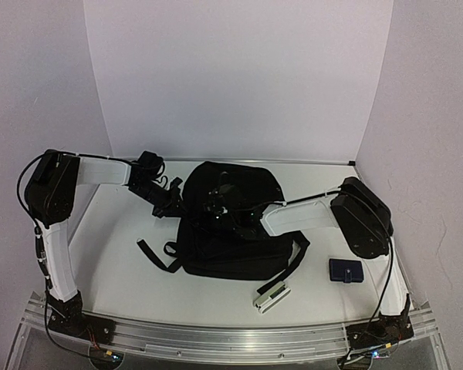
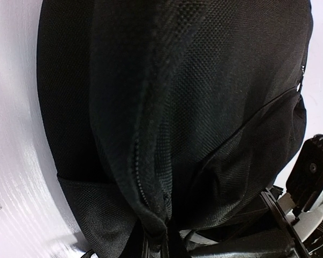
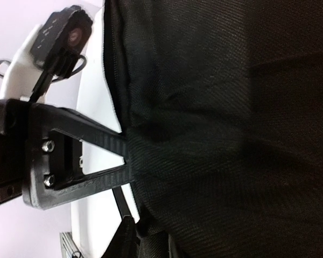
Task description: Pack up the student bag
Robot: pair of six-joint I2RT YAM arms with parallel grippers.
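Note:
The black student bag (image 1: 235, 258) lies in the middle of the table, its straps spread toward the front. At its left edge is my left gripper (image 1: 177, 206); in the left wrist view its fingers close on the fabric beside a zipper edge (image 2: 139, 166). The right wrist view also shows the left fingers (image 3: 110, 141) meeting at the bag's edge. Over the bag's middle, my right gripper has its fingertips apart, with a dark fold of fabric behind and between them. The bag's inside is too dark to make out.
A pale box-like item (image 1: 272, 297) lies at the bag's front right, by a strap end. Further right is a dark blue wallet (image 1: 346, 270). Bare table shows at front left and far right.

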